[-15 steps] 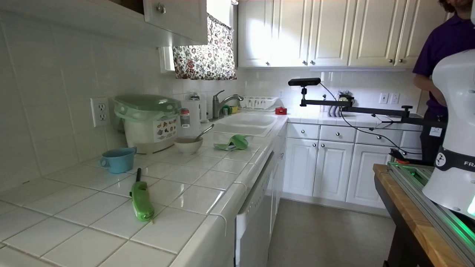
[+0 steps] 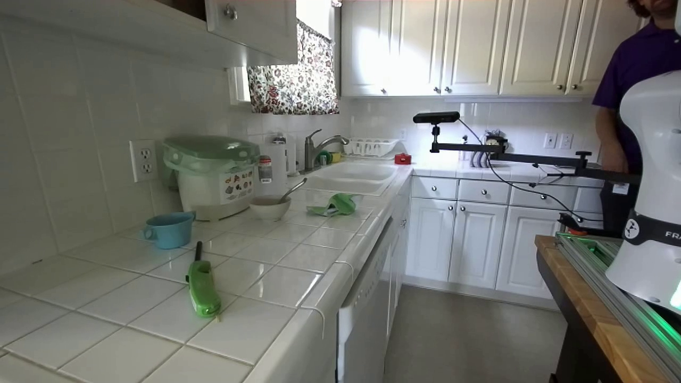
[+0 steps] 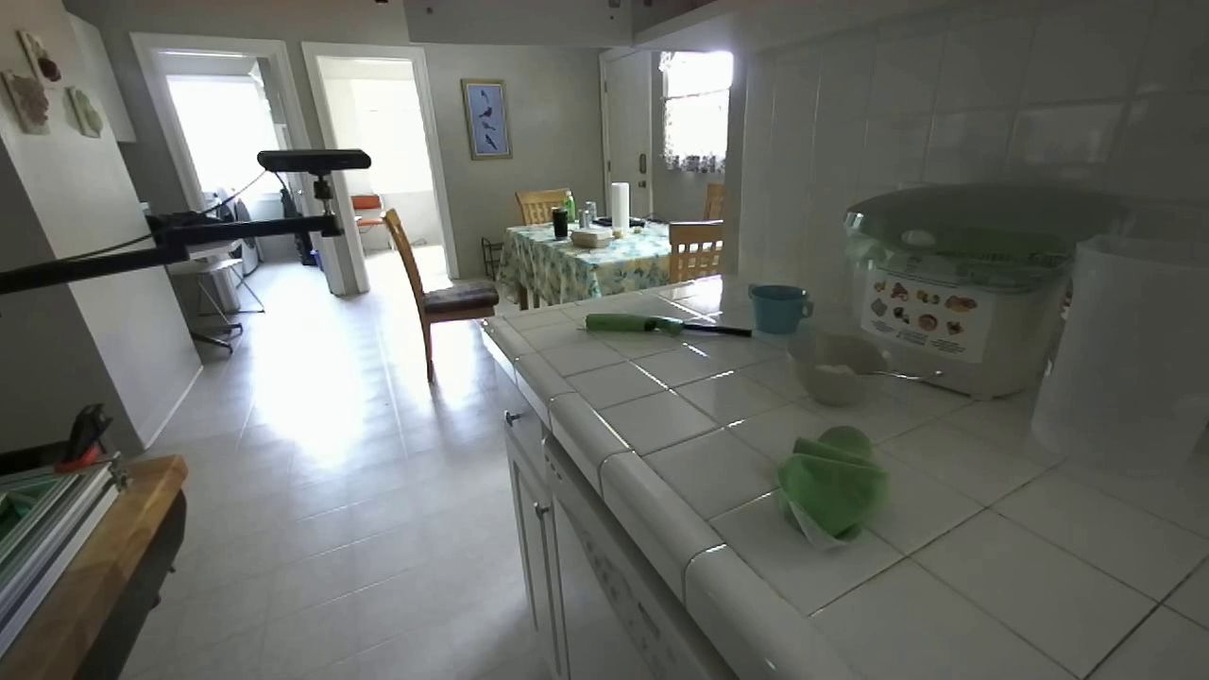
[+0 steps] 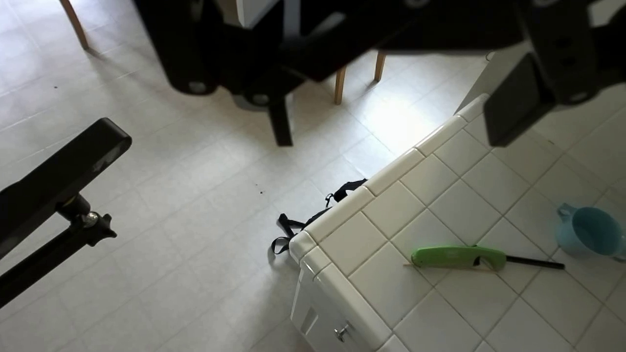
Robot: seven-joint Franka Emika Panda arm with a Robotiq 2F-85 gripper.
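In the wrist view my gripper is wide open, its two dark fingers far apart and only floor and counter edge showing between them. A green lighter with a black nozzle (image 4: 460, 257) lies on the tiled counter (image 2: 273, 319), clear of the fingers. Close to its nozzle tip stands a blue cup (image 2: 171, 230). A pale bowl (image 3: 833, 368) with a metal spoon in it sits farther along the counter. A crumpled green cloth (image 3: 835, 485) rests near the counter's front side. Neither exterior view takes in the gripper.
Against the wall stands a white bin with a green lid (image 2: 214, 182). Beyond are the sink (image 2: 349, 176) and faucet (image 2: 314, 151). A camera on a black bar (image 2: 437, 117) juts over the floor from my base. A person (image 2: 616, 121) stands behind the arm.
The person's arm has dropped lower beside the body. The arm base and the things on the counter look the same as before.
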